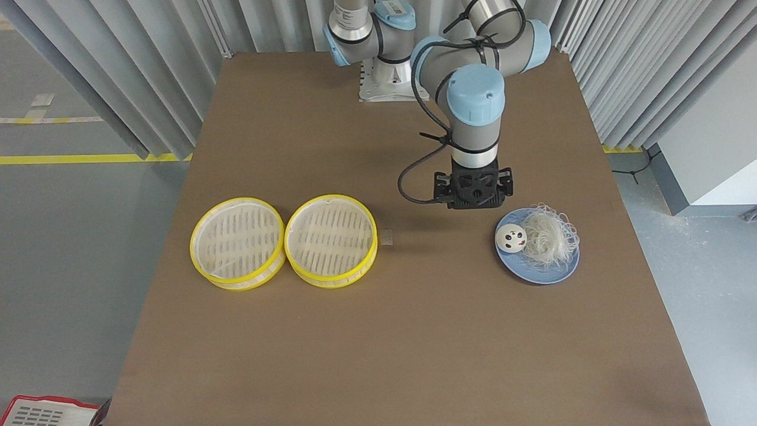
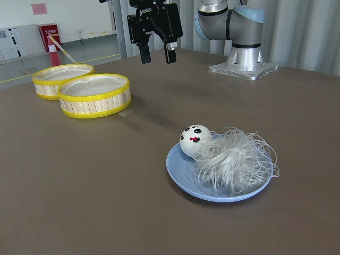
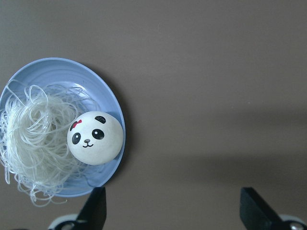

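Observation:
A blue plate (image 1: 539,273) on the right of the table holds a white panda-faced ball (image 1: 511,238) and a tangle of white translucent strands (image 1: 552,238). Two yellow-rimmed steamer baskets, one left (image 1: 238,238) and one right (image 1: 330,234), sit side by side at centre-left. My black gripper (image 2: 158,53) hangs in the air between baskets and plate, above the table. It is open with nothing between its fingers; in the wrist view the ball and plate (image 3: 96,81) lie left below the fingertips.
The brown table (image 1: 440,341) is clear in front and between baskets and plate. The robot base (image 2: 244,66) stands at the back edge. Grey curtains line the back.

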